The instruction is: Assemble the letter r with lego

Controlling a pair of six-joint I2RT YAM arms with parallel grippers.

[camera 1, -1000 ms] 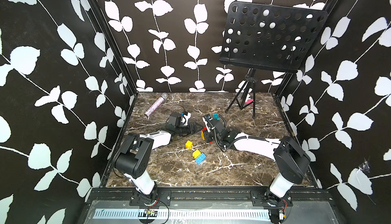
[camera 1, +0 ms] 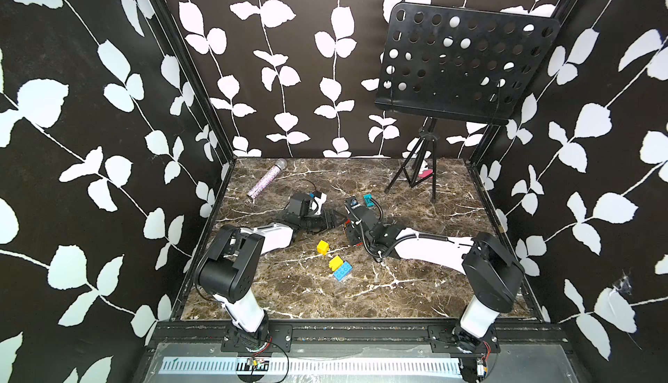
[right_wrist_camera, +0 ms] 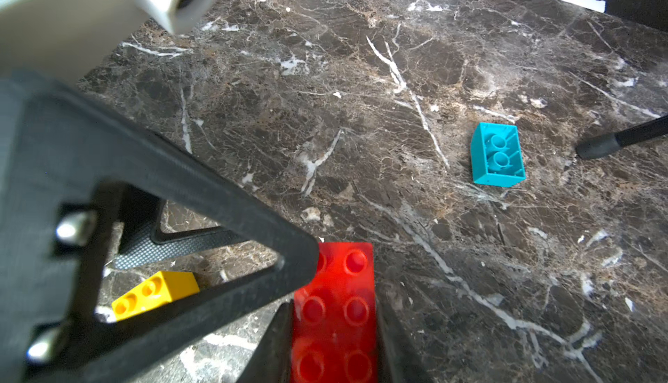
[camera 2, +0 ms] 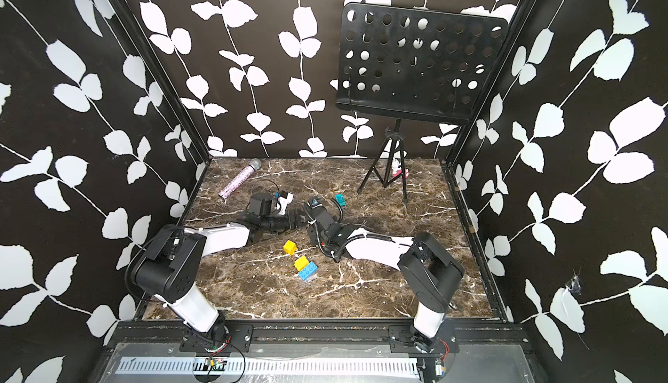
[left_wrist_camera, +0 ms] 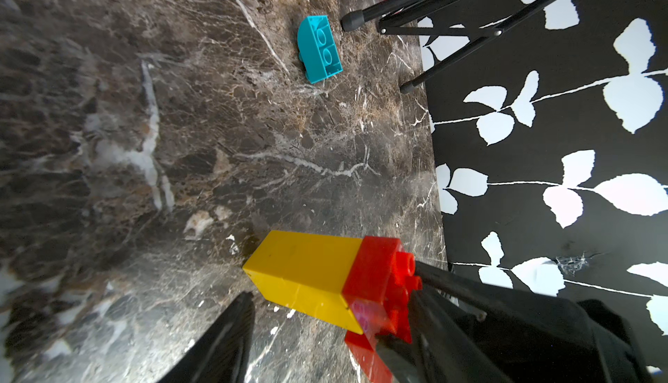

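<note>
In the left wrist view, a yellow brick is joined to a red brick, with my right gripper behind them. My right gripper is shut on the red brick, whose studded top shows in its wrist view. My left gripper stands open beside these bricks, fingers at either side low in its wrist view. Loose on the table lie a teal brick, two yellow bricks and a blue brick.
A black music stand stands at the back right, its tripod legs near the teal brick. A pink glittery microphone lies at the back left. The table's front is largely clear.
My right gripper and arm have shifted slightly with the bricks, and less yellow shows beside it in the top left view. The left arm has hardly moved.
</note>
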